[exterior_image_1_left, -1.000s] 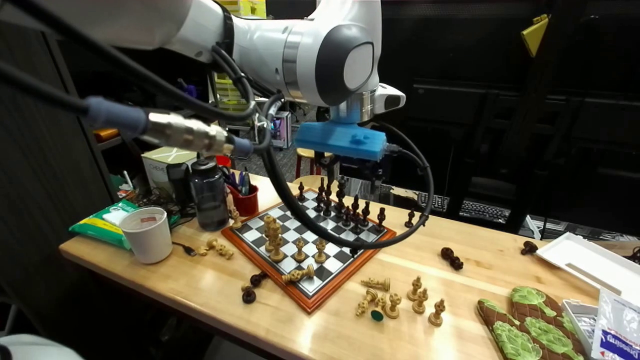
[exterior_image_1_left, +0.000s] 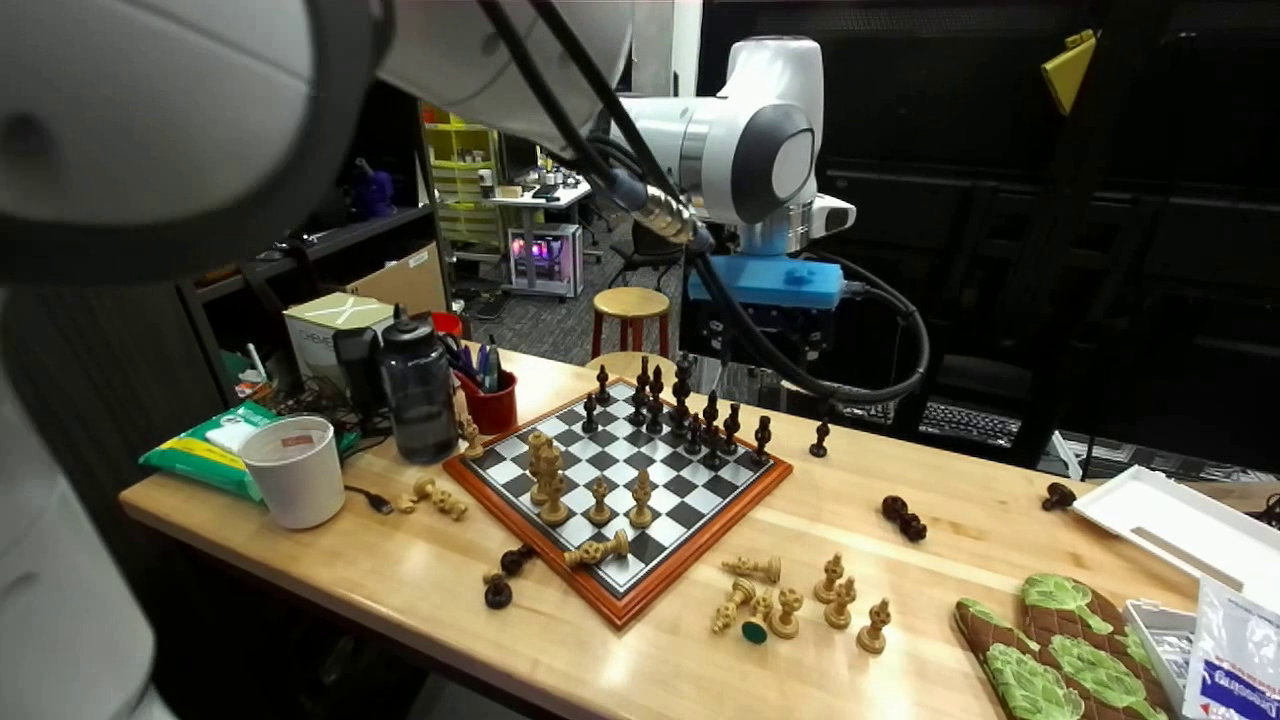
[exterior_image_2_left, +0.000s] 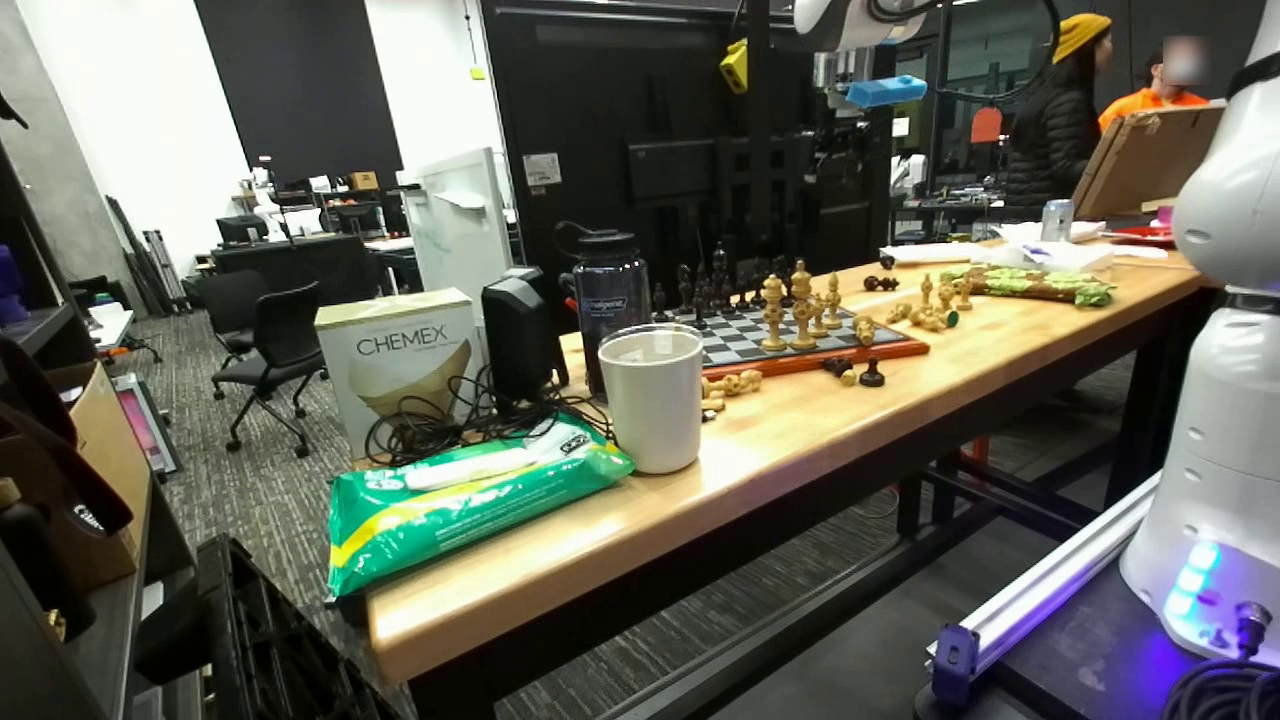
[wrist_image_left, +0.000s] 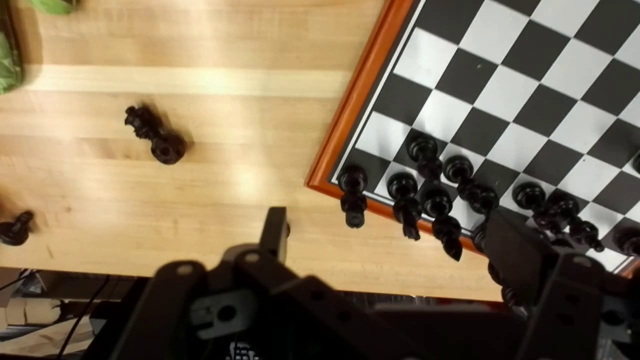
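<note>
My gripper is open, its two fingers wide apart in the wrist view with no piece held between them. It hangs above the far edge of the table, over the dark-piece side of the chessboard (exterior_image_1_left: 696, 554). Several dark chess pieces stand on that side, such as a corner piece (wrist_image_left: 352, 179); the right finger (wrist_image_left: 516, 252) covers part of the row. A dark pawn (exterior_image_1_left: 819, 439) stands off the board, mostly hidden behind the left finger in the wrist view. Light pieces, including a standing one (exterior_image_1_left: 642, 499), occupy the near side; one light piece (exterior_image_1_left: 596, 548) lies tipped over.
Loose light pieces (exterior_image_1_left: 785, 613) and a fallen dark piece (exterior_image_1_left: 903, 517) lie right of the board. A white cup (exterior_image_1_left: 295, 472), dark bottle (exterior_image_1_left: 417, 390) and red pen holder (exterior_image_1_left: 491, 404) stand left. Oven mitts (exterior_image_1_left: 1062, 654) and a white tray (exterior_image_1_left: 1182, 534) occupy the right.
The arm has moved away from exterior camera 1, and the gripper now appears farther back and to the right. The cable no longer crosses the board. The pieces look unmoved.
</note>
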